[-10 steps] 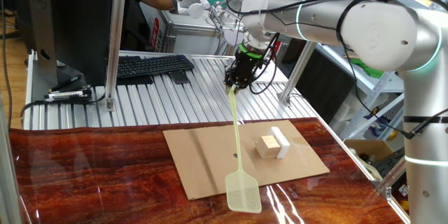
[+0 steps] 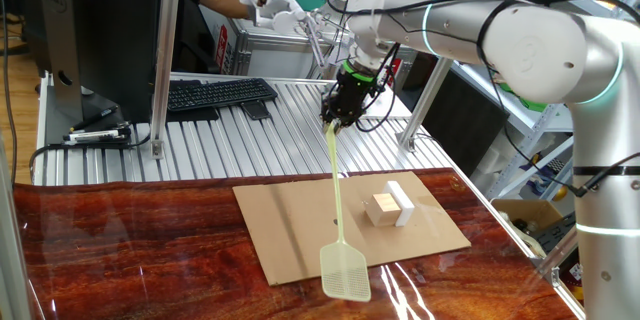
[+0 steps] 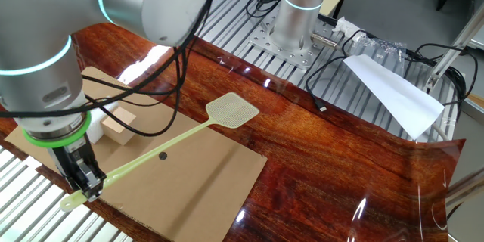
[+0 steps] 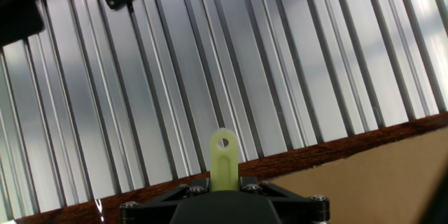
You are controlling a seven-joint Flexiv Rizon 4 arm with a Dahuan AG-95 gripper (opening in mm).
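Note:
A pale yellow-green fly swatter (image 2: 345, 270) hangs from my gripper (image 2: 333, 123), its mesh head toward the front of the table in exterior view 1. My gripper (image 3: 92, 188) is shut on the handle close to its end in exterior view 2, and the swatter's mesh head (image 3: 231, 110) reaches out past the cardboard. In the wrist view the handle's holed tip (image 4: 224, 155) pokes out between the fingers of my gripper. A wooden block (image 2: 382, 210) stands on the cardboard sheet (image 2: 290, 225) against a white block (image 2: 399, 202).
The glossy red-brown table (image 2: 130, 250) is clear to the left of the cardboard. Behind it lie a ribbed metal surface (image 2: 290, 140), a keyboard (image 2: 222, 94) and an upright metal post (image 2: 166, 60). Black cables (image 3: 178, 68) loop beside my arm in exterior view 2.
The swatter's mesh head has drifted very slightly left and up in exterior view 1. My gripper keeps its hold on the handle, and the blocks have stayed put.

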